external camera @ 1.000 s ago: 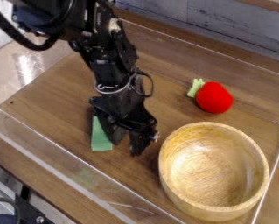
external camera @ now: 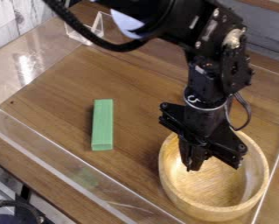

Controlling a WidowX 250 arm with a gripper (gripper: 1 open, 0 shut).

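Note:
My black gripper (external camera: 194, 149) hangs at the right, over the back part of a wooden bowl (external camera: 214, 192), its fingertips just inside or above the rim. Whether anything is between its fingers is hard to tell, and so is how far apart they stand. A green block (external camera: 103, 124) lies flat on the table (external camera: 59, 96) to the left, clear of the gripper.
The arm covers much of the back right of the table. A clear barrier (external camera: 72, 166) runs along the front left edge. The table around and behind the green block is bare.
The arm has moved right, away from the green block to over the bowl. The block is now fully in view; the red vegetable is hidden behind the arm.

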